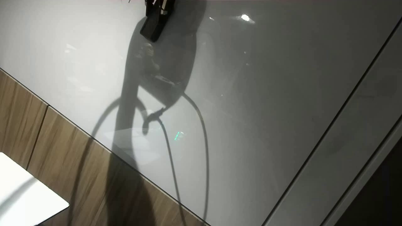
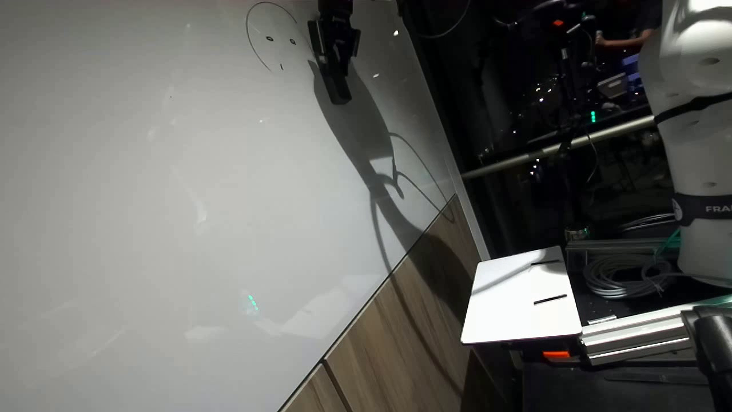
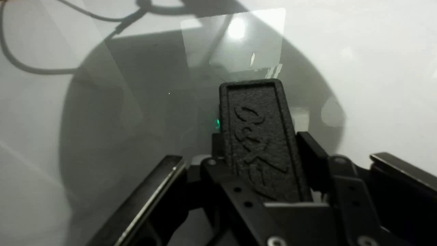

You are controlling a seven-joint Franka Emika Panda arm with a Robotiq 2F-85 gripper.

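Observation:
A black rectangular block with raised lettering [image 3: 262, 131] sits between the fingers of my gripper, which is shut on it. Seen from exterior view 2, the block [image 2: 337, 89] points down over the glossy white board [image 2: 171, 171]. Whether it touches the board is hard to tell. Just left of the gripper there, a drawn face [image 2: 281, 42] shows two small eyes, a short stroke and a thin, incomplete outline. In exterior view 1 only the block [image 1: 152, 30] and a bit of the gripper appear at the top edge; the drawing is out of that view.
Wood-grain panels [image 2: 384, 343] border the board's lower edge. Beyond them a white plate [image 2: 508, 323] carries two dark thin items. A white robot arm [image 2: 700, 158] stands at the right. Much of the board is bare, crossed by the arm's shadow and reflections.

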